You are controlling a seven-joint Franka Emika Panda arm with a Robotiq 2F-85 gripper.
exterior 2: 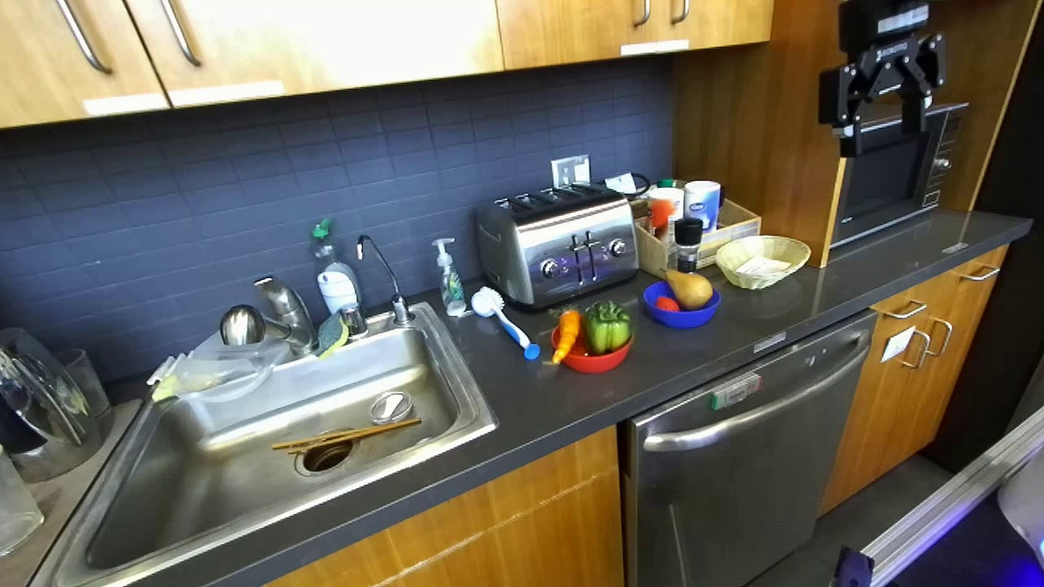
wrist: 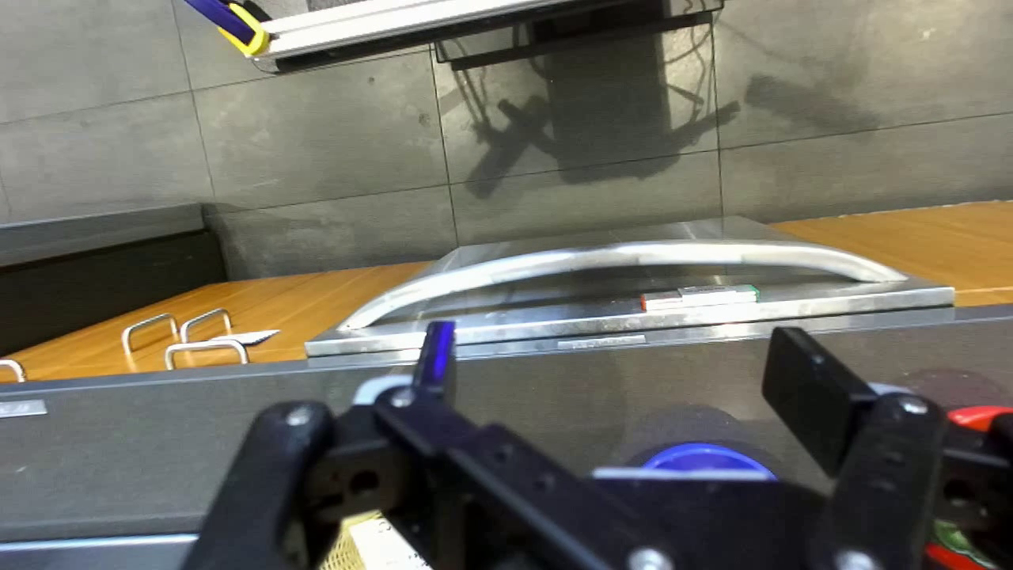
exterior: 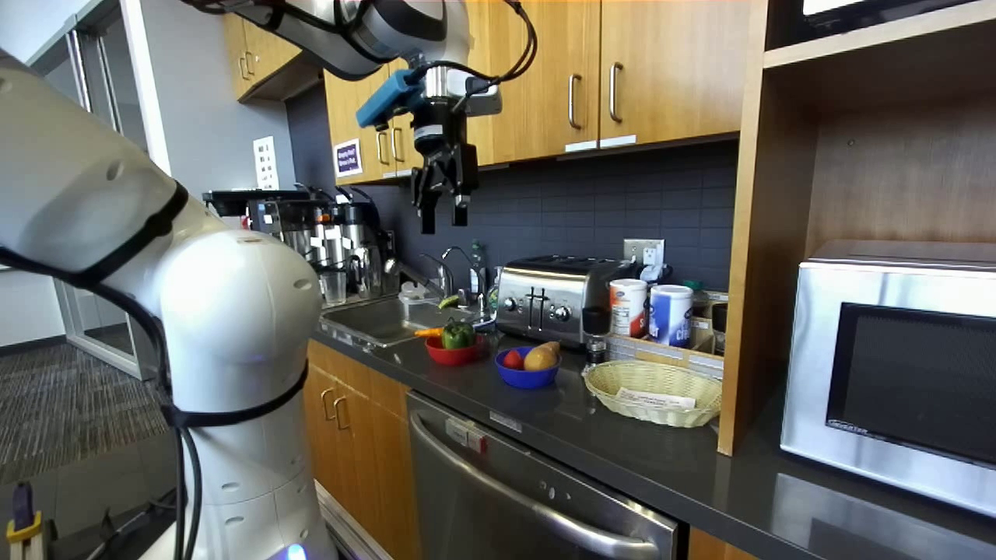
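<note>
High above the counter my gripper (exterior: 444,216) points down, open, with its fingers apart and nothing between them; the wrist view shows the same wide gap. On the counter a red bowl (exterior 2: 593,363) holds a green pepper (exterior 2: 607,328) and an orange carrot (exterior 2: 568,334). To its right a blue bowl (exterior 2: 682,317) contains a brown pear-like item (exterior 2: 691,289) and a small red item (exterior 2: 666,304). A pale wicker basket (exterior: 611,375) with a paper slip inside sits farther right. In the wrist view my own fingers hide most of the bowls.
Behind the bowls stands a steel toaster (exterior 2: 563,244). A sink (exterior 2: 137,499) with chopsticks (exterior 2: 347,436) in it lies left, and a white-and-blue brush (exterior 2: 506,323) rests between. Rightward are a tray with canisters (exterior: 669,313) and a microwave (exterior: 896,364). Cabinets (exterior: 672,75) hang overhead.
</note>
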